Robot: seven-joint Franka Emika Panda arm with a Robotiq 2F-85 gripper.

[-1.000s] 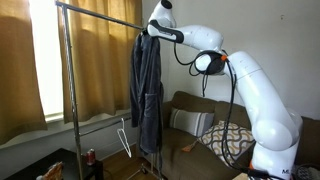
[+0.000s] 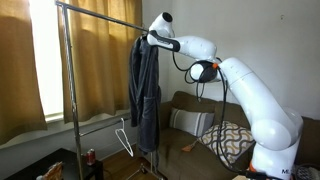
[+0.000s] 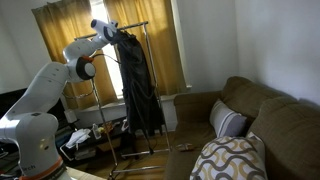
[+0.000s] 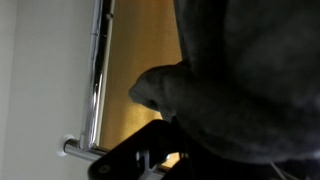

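A long dark garment (image 2: 145,90) hangs beside the upper rail of the metal clothes rack (image 2: 72,75), dropping well down toward the floor. At its top, my gripper (image 2: 147,36) is shut on the cloth, high up near the rail. Exterior view 2 shows the same garment (image 3: 138,85) in front of the rack and curtains. Dark cloth (image 4: 235,110) fills much of the wrist view and covers most of my fingers, so the exact grip is hidden. Whether the garment also rests on the rail cannot be told.
A white hanger (image 2: 124,138) hangs from the rack's lower bar. Yellow curtains (image 2: 102,60) and a window stand behind. A brown sofa (image 3: 210,110) with patterned cushions (image 3: 228,160) is to the right. The chrome rack post (image 4: 98,75) runs close by in the wrist view.
My wrist and gripper have come down slightly at the rail, and the garment's top has sunk a little with them. The hanger and rack look unmoved.
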